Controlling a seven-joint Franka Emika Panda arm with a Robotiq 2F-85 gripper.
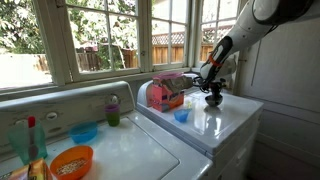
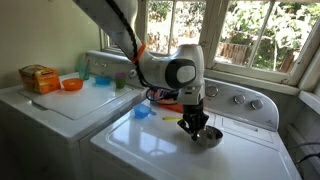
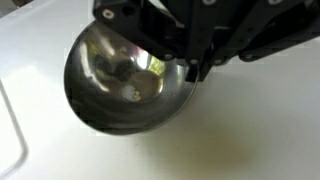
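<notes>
A shiny metal bowl [image 3: 128,82] fills the left half of the wrist view, its inside facing the camera. My gripper is shut at its right edge, with the thin rim running in between the fingertips. In the second exterior view the bowl [image 2: 209,138] sits just right of the gripper [image 2: 194,130], over the white machine top. Whether its base touches the surface is hard to tell. From the other side, the bowl [image 1: 213,99] appears as a dark shape beneath the arm.
A small blue bowl [image 1: 181,115] stands on the same white top [image 1: 215,125], near a pink-red box [image 1: 168,92]. On the other machine are an orange bowl [image 1: 72,162], a blue bowl [image 1: 83,132] and a green cup [image 1: 112,115]. The right part of the white top is clear.
</notes>
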